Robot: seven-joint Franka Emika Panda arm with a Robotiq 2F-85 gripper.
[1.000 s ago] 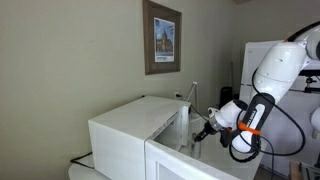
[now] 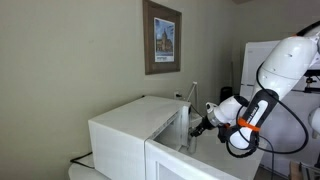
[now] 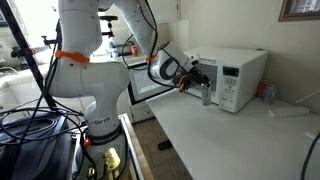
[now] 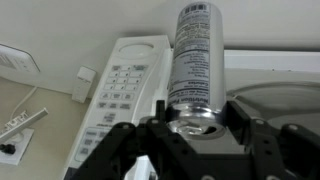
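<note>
A silver can with a printed label (image 4: 197, 70) fills the upper middle of the wrist view. My gripper is shut on it, one dark finger on each side. In exterior view 2 the can (image 3: 206, 96) hangs just outside the white microwave (image 3: 228, 78), near its keypad panel, with my gripper (image 3: 203, 84) beside it. Exterior view 1 shows the microwave (image 2: 120, 135) with its door (image 2: 185, 168) swung open; there the gripper (image 2: 198, 130) is small and partly dark against the arm.
The microwave's keypad (image 4: 122, 80) is close to the left of the can. In exterior view 2 the white tabletop (image 3: 215, 140) is broad and clear in front. Soda cans stand right of the microwave.
My gripper and the can have moved slightly left, closer to the microwave, in exterior view 1. The microwave and its door look unmoved.
</note>
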